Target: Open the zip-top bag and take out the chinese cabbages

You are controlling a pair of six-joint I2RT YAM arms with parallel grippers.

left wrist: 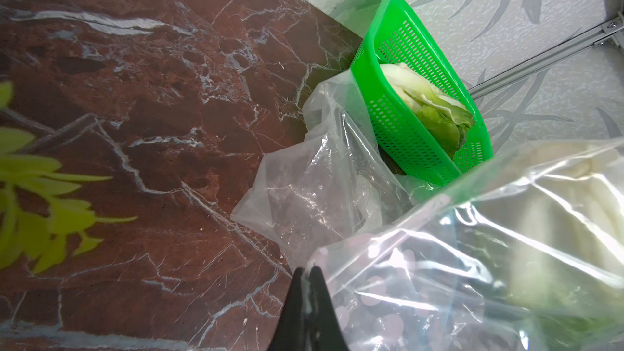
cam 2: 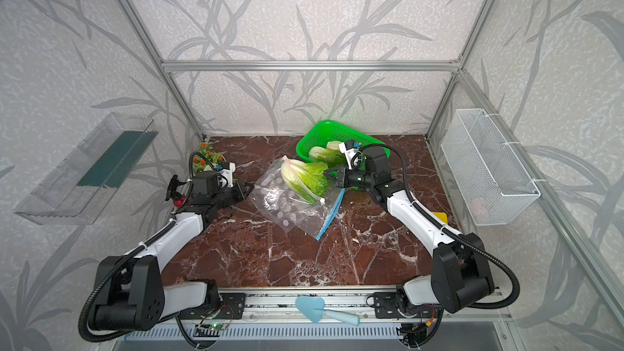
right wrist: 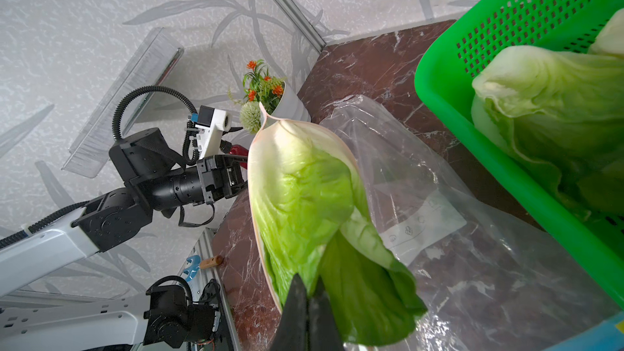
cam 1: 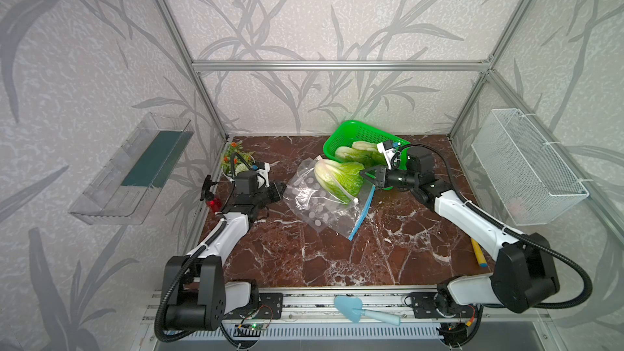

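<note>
A Chinese cabbage (cam 1: 338,175) is at the table's middle, in the clear zip top bag (cam 1: 316,204) with a blue strip. Framed by the pink-rimmed mouth of the bag in the right wrist view, the cabbage (right wrist: 305,201) has its leafy end at my right gripper, whose shut fingers appear to pinch a leaf; the exact grip is hidden. My left gripper is shut at the bag's left end, with the film (left wrist: 403,266) drawn tight from its fingertips. Through that film the cabbage shows blurred. More Chinese cabbages (cam 1: 360,151) lie in the green basket (cam 2: 318,135).
The green basket's wall stands close behind my right gripper. A flower pot (right wrist: 292,105) is at the table's back left, behind my left arm. A yellow-handled item (cam 1: 479,253) lies at the right edge. At the front of the table, a light blue spatula lies on the rail.
</note>
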